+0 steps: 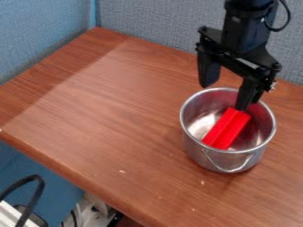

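Observation:
A steel pot (201, 146) with a wire handle stands on the wooden table at the right. Inside it lies a red rectangular block (222, 131), tilted diagonally. My black gripper (226, 82) is open above the pot, its fingers spread apart, the right one at the pot's back rim, over the block's upper end. Nothing shows held between the fingers.
The wooden tabletop (101, 106) is bare to the left of the pot. Blue-grey padded walls stand behind and at the left. Past the table's front-left edge are black cables and white items.

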